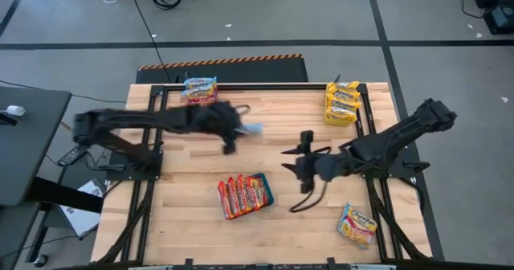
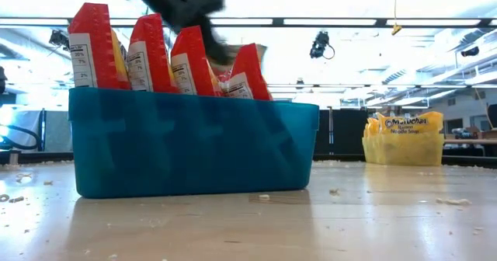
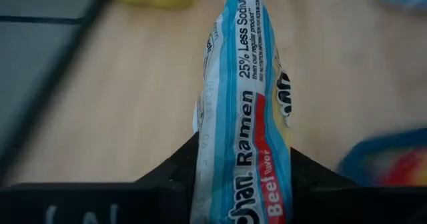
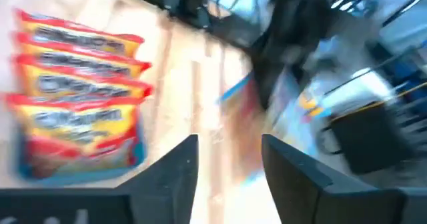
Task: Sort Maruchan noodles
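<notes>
A blue-and-white beef ramen packet [image 3: 247,111] stands on edge between the fingers of my left gripper, which is shut on it. From above, the left gripper [image 1: 234,133] and the packet [image 1: 250,128] look blurred over the upper middle of the table. My right gripper [image 1: 291,159] stands open right of centre, its fingers apart and empty. The teal bin [image 2: 194,148] holds several red packets [image 1: 241,194] in a row. At the back left, blue packets [image 1: 200,89] stand in a pink bin, partly hidden by the left arm. Yellow packets [image 1: 343,101] fill a bin at the back right.
One loose packet [image 1: 356,225] lies flat at the front right, apart from the bins. Black rails [image 1: 151,191] run along both table sides. Bare wood [image 1: 277,105] stretches between the two back bins.
</notes>
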